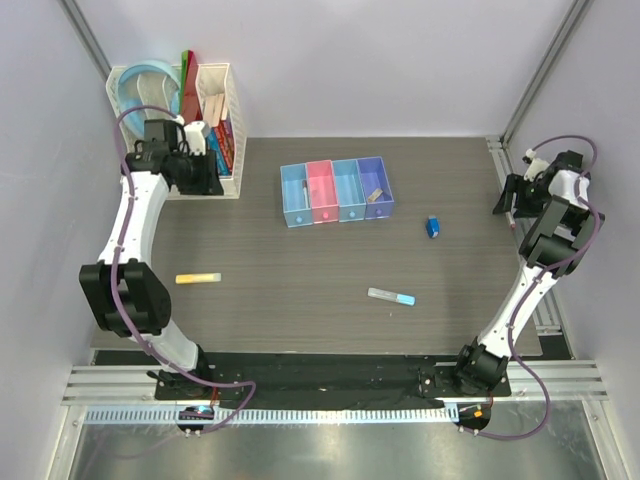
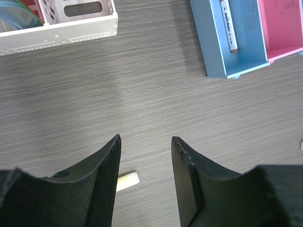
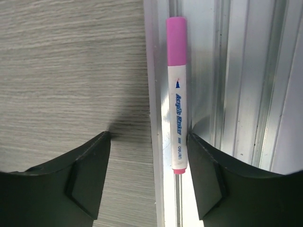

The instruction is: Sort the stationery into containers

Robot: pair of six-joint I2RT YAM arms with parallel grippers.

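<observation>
A pink-capped white marker (image 3: 178, 118) lies in the metal rail along the table's right edge, between the open fingers of my right gripper, close to the right finger. My left gripper is open above the left of the table, with a pale pen (image 2: 127, 181) below it. Four coloured compartments (image 1: 352, 210) stand at back centre; the left blue one holds a marker (image 2: 229, 30). A yellow item (image 1: 198, 278), a blue-capped clear item (image 1: 391, 296) and a small blue item (image 1: 432, 226) lie on the table.
A white rack (image 1: 232, 185) of books and blue round items stands at the back left. The middle and front of the table (image 1: 300, 300) are mostly clear. Walls close in on both sides.
</observation>
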